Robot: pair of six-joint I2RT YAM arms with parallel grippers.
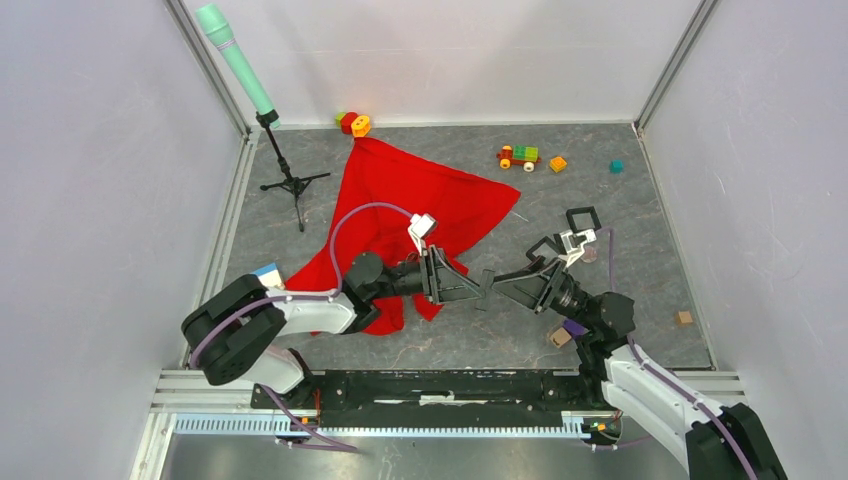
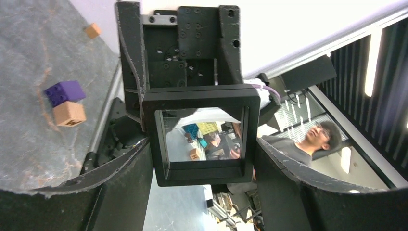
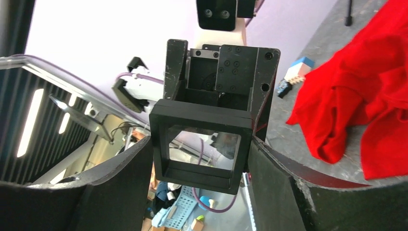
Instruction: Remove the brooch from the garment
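Observation:
A black square frame with an open middle [image 2: 202, 94] fills the gap between my two facing grippers. Its sides sit against the fingertips of my left gripper [image 1: 474, 287], which is shut on it. From the other side, the fingers of my right gripper [image 1: 499, 284] flank the same frame [image 3: 199, 111] in the right wrist view; whether they press on it cannot be told. A red cloth garment [image 1: 425, 195] lies spread on the floor, bunched beneath the left arm. No brooch can be made out on its visible part; the left arm hides some of it.
Two more black square frames [image 1: 583, 220] lie near the right wrist. A purple block [image 1: 574, 328] and a wooden block [image 1: 559, 337] are close under the right arm. A toy train [image 1: 519, 157] stands at the back, and a tripod [image 1: 289, 185] at the left.

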